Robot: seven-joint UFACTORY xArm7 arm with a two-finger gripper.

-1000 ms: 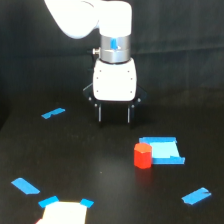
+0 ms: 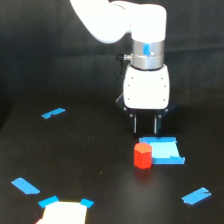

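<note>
A small red block (image 2: 143, 155) sits on the dark table at the left front part of a light blue square (image 2: 164, 149) edged with blue tape. It covers part of the square's left side in the view. Behind and above both hangs my gripper (image 2: 145, 124), pointing down from the white arm. Its two dark fingers stand apart, with nothing visible between them. A clear gap shows between the fingertips and the block.
Blue tape strips mark the table at the back left (image 2: 53, 113), front left (image 2: 25, 186) and front right (image 2: 196, 196). A pale object (image 2: 64, 213) with tape at its corners is cut off by the bottom edge. The table's middle left is bare.
My arm and gripper have shifted to the right and slightly lower in the view, from left of the taped square to behind the block. The block has not moved.
</note>
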